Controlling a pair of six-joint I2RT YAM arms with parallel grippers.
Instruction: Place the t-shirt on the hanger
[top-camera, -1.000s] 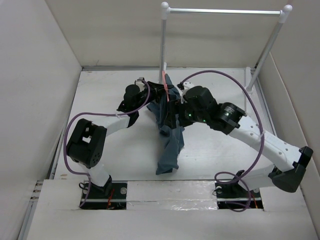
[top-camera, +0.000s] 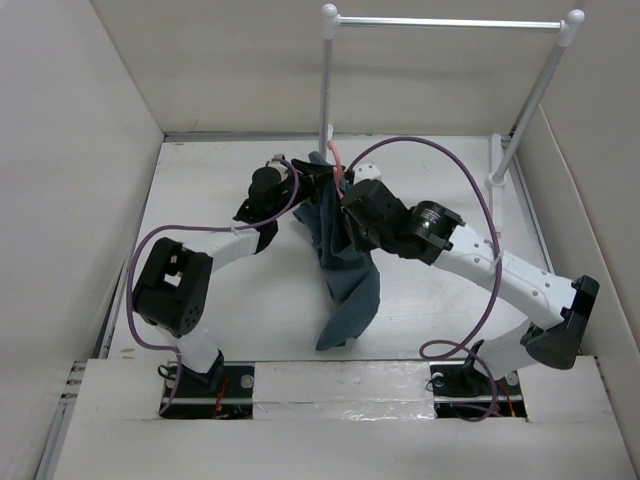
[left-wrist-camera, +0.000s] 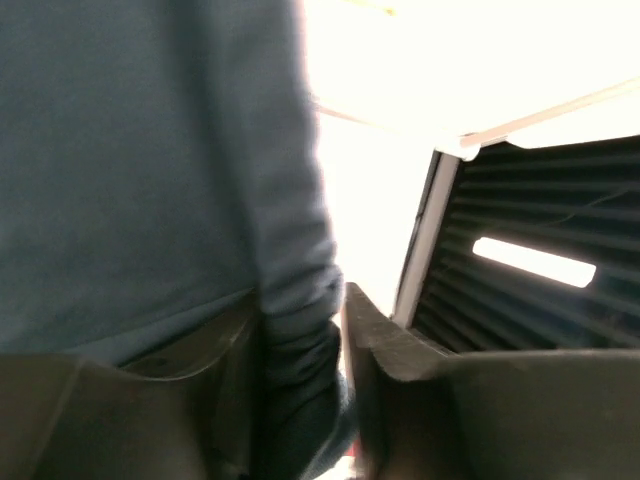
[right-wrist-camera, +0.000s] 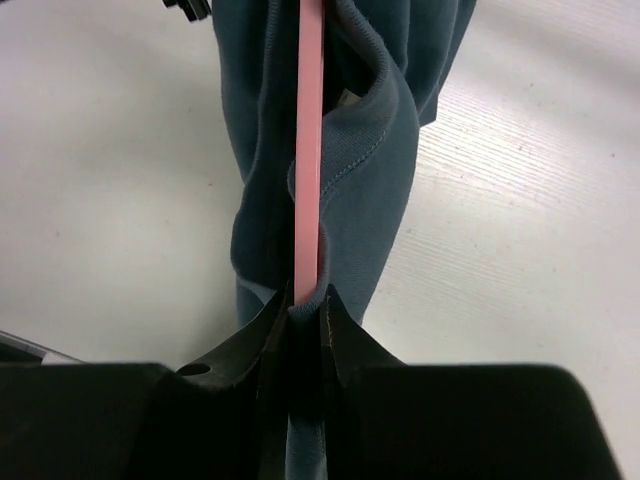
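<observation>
The dark grey-blue t-shirt (top-camera: 350, 290) hangs between both grippers, its lower end lying on the white floor. A pink hanger (right-wrist-camera: 308, 150) runs lengthwise through the cloth in the right wrist view. My right gripper is shut on the shirt around the hanger's lower part. My left gripper (top-camera: 326, 172) is at the shirt's upper part, near the hanger's top; in the left wrist view a blurred fold of cloth (left-wrist-camera: 290, 250) lies between its fingers, and how far they are closed is unclear.
A white rack (top-camera: 448, 23) stands over the back of the work area, its left post behind the grippers. Walls close in both sides. The white floor (top-camera: 220, 310) is bare around the shirt.
The shirt's lower part swung right, and the hanger's top moved slightly right. The left arm is nearly still.
</observation>
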